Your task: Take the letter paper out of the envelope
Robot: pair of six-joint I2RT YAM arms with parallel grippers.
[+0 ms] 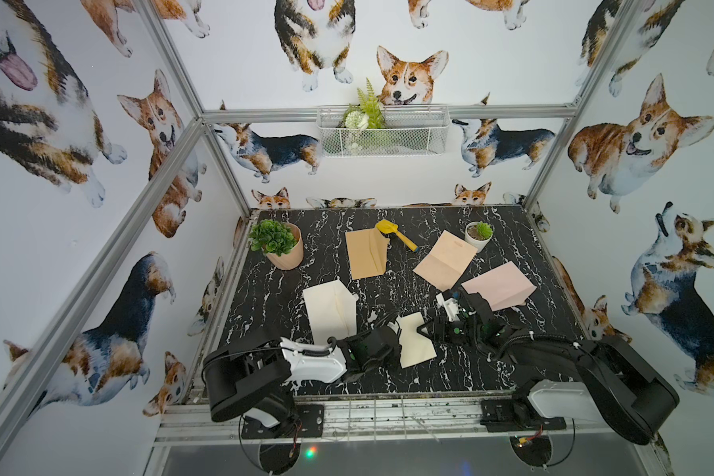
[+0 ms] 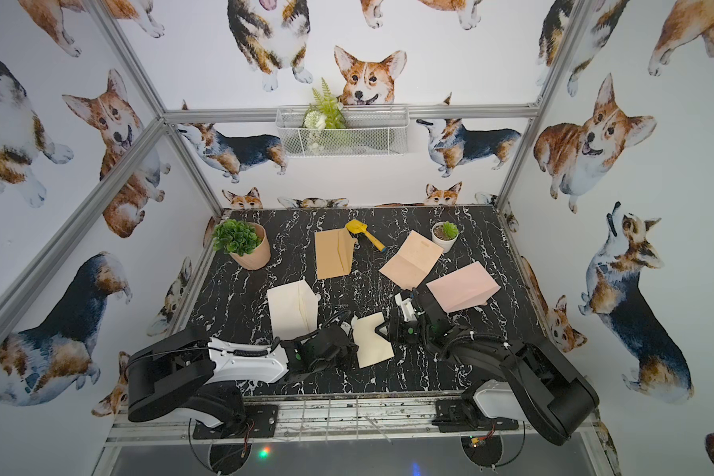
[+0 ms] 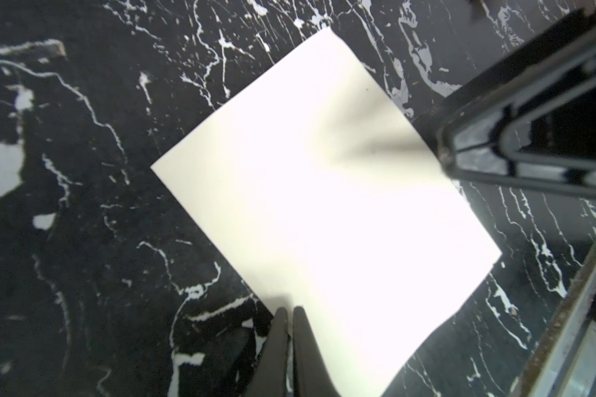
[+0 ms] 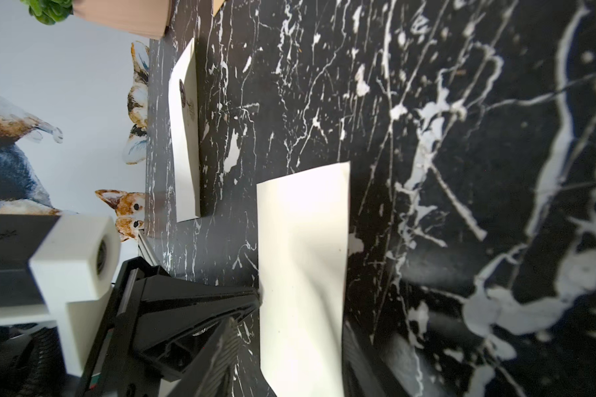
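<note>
A plain cream paper piece [image 1: 414,346] lies on the table between my two grippers; whether it is a loose sheet or an envelope, I cannot tell. In the left wrist view, my left gripper is shut at the paper's left edge, and no grip on it can be made out. The right wrist view shows my right gripper open, its fingers on either side of the paper, which bends slightly there. Left of the grippers lies a white envelope [image 1: 329,309] with its flap seam showing.
Behind lie a tan envelope [image 1: 365,254], a peach envelope [image 1: 446,261] and a pink envelope [image 1: 499,285]. A yellow shovel [image 1: 396,234], a large potted plant [image 1: 277,242] and a small one [image 1: 478,235] stand or lie along the back.
</note>
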